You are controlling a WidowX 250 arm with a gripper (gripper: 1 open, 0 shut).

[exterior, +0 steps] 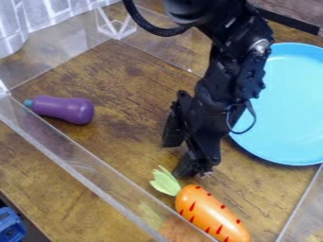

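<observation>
The black gripper [183, 149] is low over the wooden board at the centre, its fingers pointing down just above the green leafy top of a toy carrot [210, 210]. The orange carrot lies at the bottom, along the inside of a clear wall. A purple toy eggplant [64, 110] lies on its side at the left. A light blue plate [282, 113] is at the right, partly behind the arm. Whether anything is between the fingers is hard to see in the dark shapes.
Clear walls [94, 172] border the board at the left and bottom. A white grid-like object [28, 24] stands at the top left, a blue item [9, 225] at the bottom left. The board between eggplant and gripper is bare.
</observation>
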